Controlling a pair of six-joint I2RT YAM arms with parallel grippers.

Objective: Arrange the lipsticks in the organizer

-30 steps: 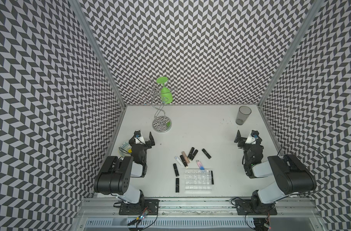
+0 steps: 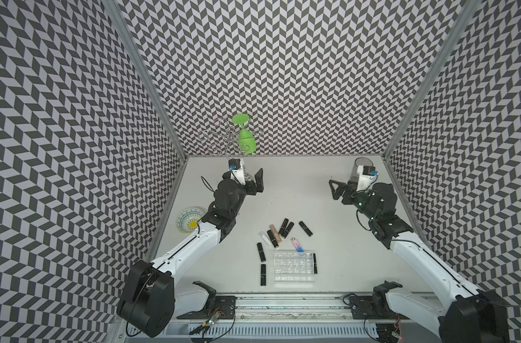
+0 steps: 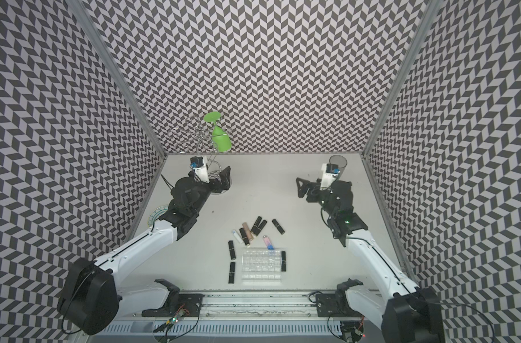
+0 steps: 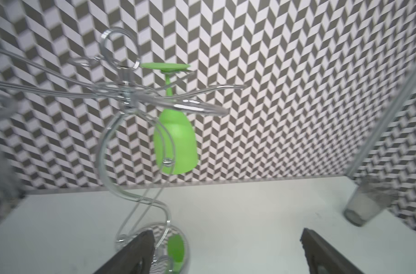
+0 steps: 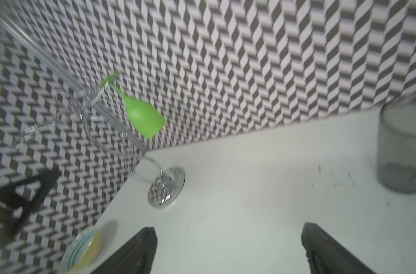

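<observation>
The clear organizer [image 2: 294,267] lies near the table's front edge, its compartments looking empty. Several lipsticks surround it: a black one [image 2: 261,252] and another black one [image 2: 263,275] on its left, one [image 2: 315,263] along its right side, a pink-blue one [image 2: 297,244] just behind it. Behind these lie a tan lipstick [image 2: 275,233], a whitish one [image 2: 264,238] and several black ones, including a separate black lipstick [image 2: 305,228]. My left gripper is open and empty, up near the wire stand. At the right, my right gripper also stands open, nothing between its fingers. Both are well away from the lipsticks.
A chrome wire stand [image 4: 125,96] holds a green goblet [image 4: 178,141] at the back left. A grey glass [image 5: 402,146] stands at the back right, and a patterned bowl [image 2: 190,219] at the left edge. The table's centre is free.
Both arms have stretched out, carrying the grippers toward the back and inward. The left now overlaps the stand's base, and the right partly hides the glass. The lipsticks and organizer have not moved.
</observation>
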